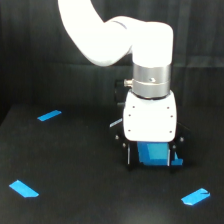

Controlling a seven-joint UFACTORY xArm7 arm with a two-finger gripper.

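A white robot arm reaches down from the top to its white gripper (150,150), which hovers low over the right middle of a dark surface. A blue object (154,156), seemingly a block, sits directly under the gripper body between its dark fingers and is partly hidden by it. Whether the fingers touch or grip it I cannot tell.
Strips of blue tape lie on the dark surface (95,195): one at the back left (49,115), one at the front left (24,188), one at the front right (195,197). The left and front middle are clear.
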